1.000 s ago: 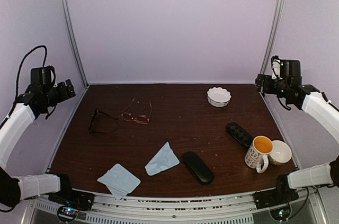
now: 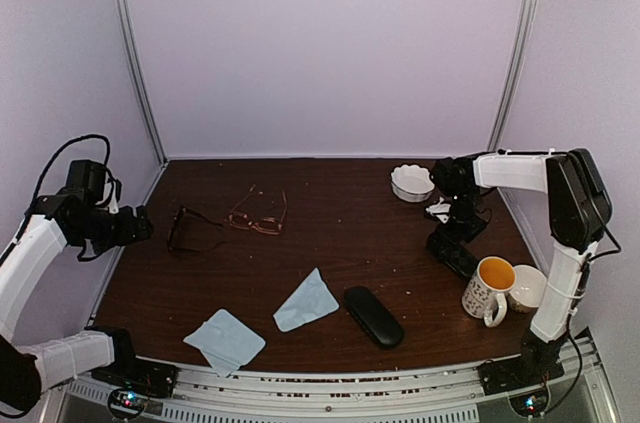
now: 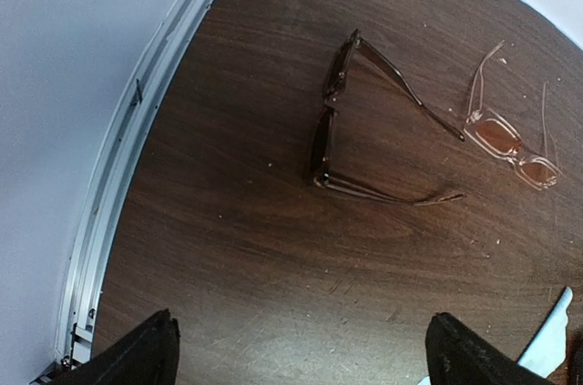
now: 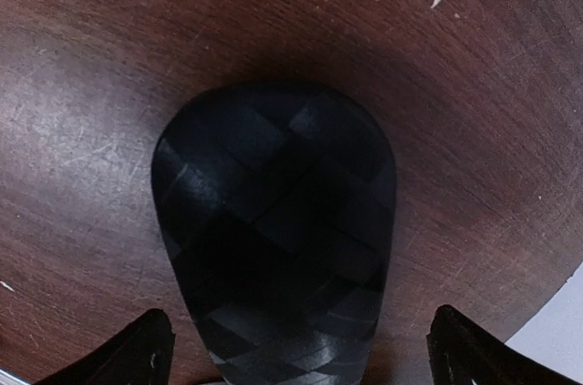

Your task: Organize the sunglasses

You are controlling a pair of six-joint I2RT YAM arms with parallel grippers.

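Observation:
Dark sunglasses (image 3: 330,112) lie with temples spread at the table's left, and clear-framed pinkish glasses (image 3: 512,144) rest to their right. In the right wrist view a black patterned case (image 4: 278,230) lies between the open fingers of my right gripper, which hovers above it, apparently not gripping. A smooth black case (image 2: 374,317) lies shut near the front. Two light blue cloths, one folded (image 2: 226,340) and one triangular (image 2: 306,301), lie flat at the front. My left gripper hangs open and empty by the left edge.
Close to the patterned case stand a mug (image 2: 488,291) with an orange inside and a small white bowl (image 2: 528,288). A scalloped white bowl (image 2: 411,183) sits at the back right, near the right arm. The table's middle (image 2: 345,233) is clear.
My right gripper has come in from the right wall and down over the patterned case. The left arm has lowered and shifted slightly rightward. The glasses, cases and cloths have stayed put.

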